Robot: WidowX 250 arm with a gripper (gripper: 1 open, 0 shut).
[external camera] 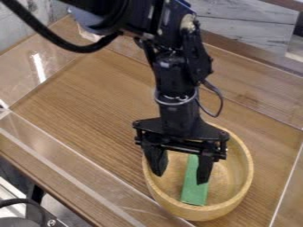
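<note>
My black gripper (180, 158) hangs over a tan round bowl (225, 199), its fingers open and reaching down into the bowl's upper left part. A green rectangular object (194, 188) lies on the bowl's floor, beneath and between the fingers, its upper end partly hidden by the gripper. I cannot tell whether either finger touches it.
The wooden table (83, 115) is clear to the left and behind the bowl. A pale marbled wall (249, 27) runs along the back. Black cables (18, 208) sit at the bottom left edge.
</note>
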